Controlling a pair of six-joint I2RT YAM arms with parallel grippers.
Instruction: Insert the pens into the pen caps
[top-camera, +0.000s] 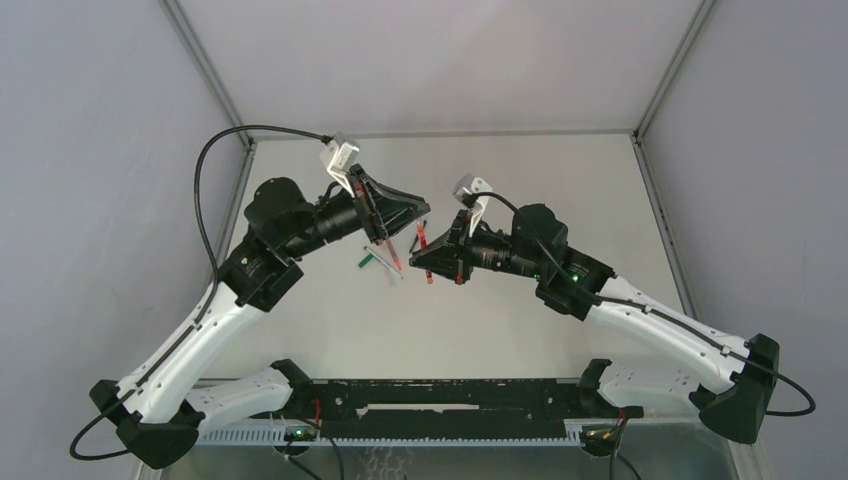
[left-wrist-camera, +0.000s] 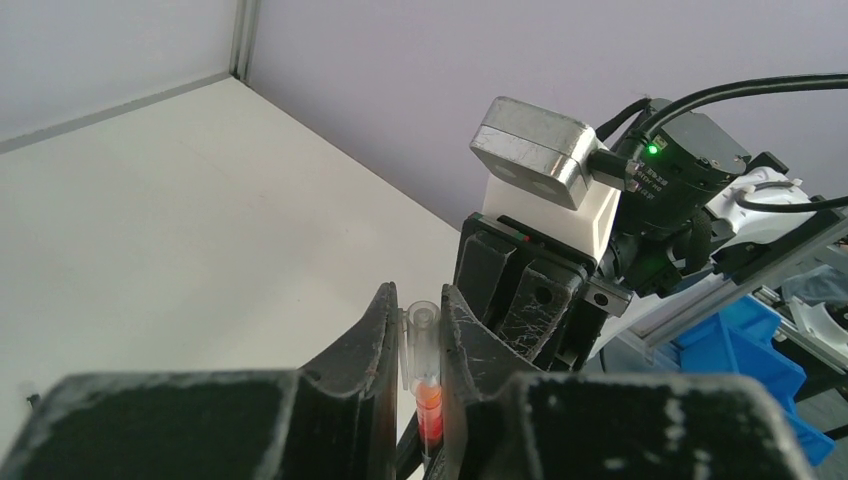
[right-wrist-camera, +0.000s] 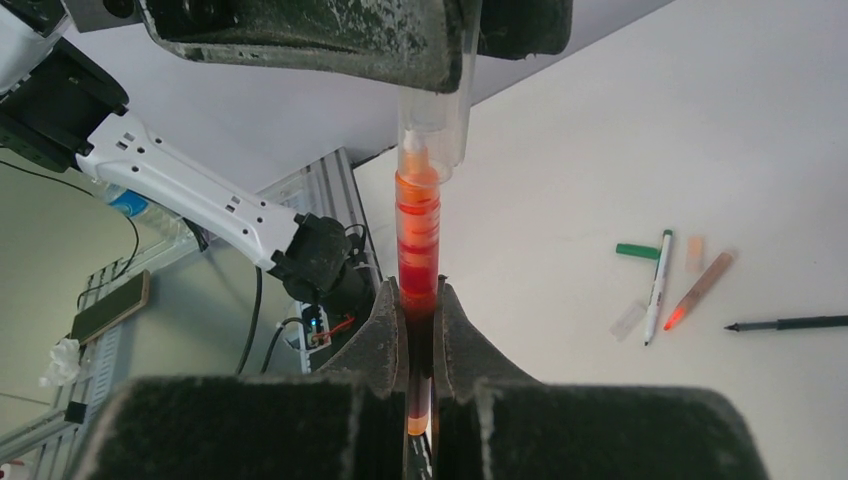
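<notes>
My left gripper (top-camera: 418, 210) is shut on a clear pen cap (left-wrist-camera: 423, 330), held upright. Below it my right gripper (top-camera: 418, 260) is shut on a red-orange pen (right-wrist-camera: 417, 225), also upright. In the right wrist view the pen's upper tip sits inside the lower end of the clear cap, with the orange barrel below; how deep it is seated I cannot tell exactly.
On the white table lie a green cap (right-wrist-camera: 637, 251), a white pen (right-wrist-camera: 657, 287), an orange pen (right-wrist-camera: 698, 290), a pale orange cap (right-wrist-camera: 694, 255), a clear cap (right-wrist-camera: 628, 320) and a black pen (right-wrist-camera: 786, 323). The table around them is clear.
</notes>
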